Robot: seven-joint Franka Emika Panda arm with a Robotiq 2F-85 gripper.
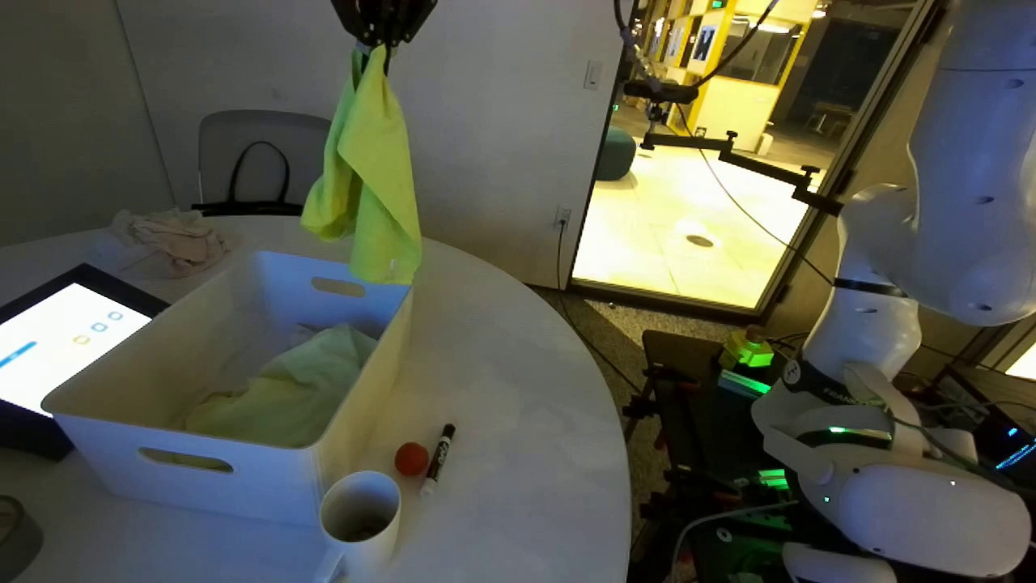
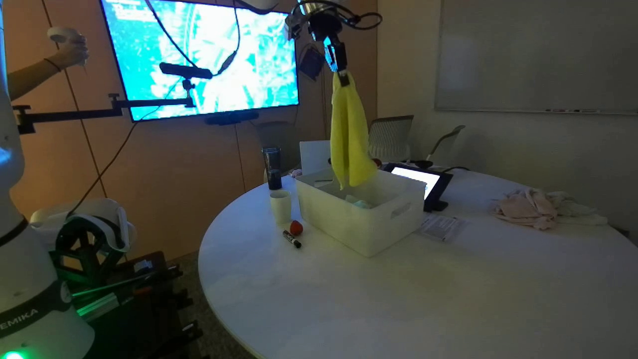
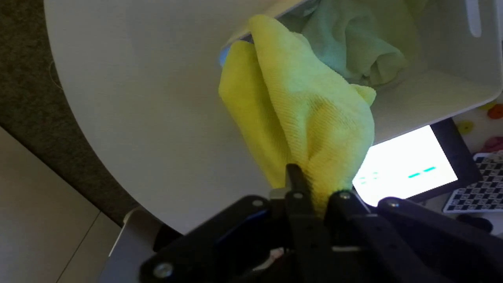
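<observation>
A yellow cloth (image 1: 374, 165) hangs in the air from my gripper (image 1: 379, 44), which is shut on its upper end. In exterior view 1 its lower corner overlaps the far right corner of a white bin (image 1: 374, 389). From the other side, the cloth (image 2: 350, 134) dangles in front of the bin's opening. The wrist view shows the cloth (image 3: 311, 113) bunched between the fingers, with its folds partly covering the bin's wall. Inside the bin lies a pale green cloth (image 1: 301, 384), crumpled on the bottom.
Beside the bin stand a white mug (image 1: 361, 515), a red ball (image 1: 412, 458) and a black marker (image 1: 439, 458). A lit tablet (image 1: 68, 340) leans near the bin's other side. Pinkish cloths (image 1: 175, 241) lie at the far edge. The table's right part (image 1: 505, 389) is bare.
</observation>
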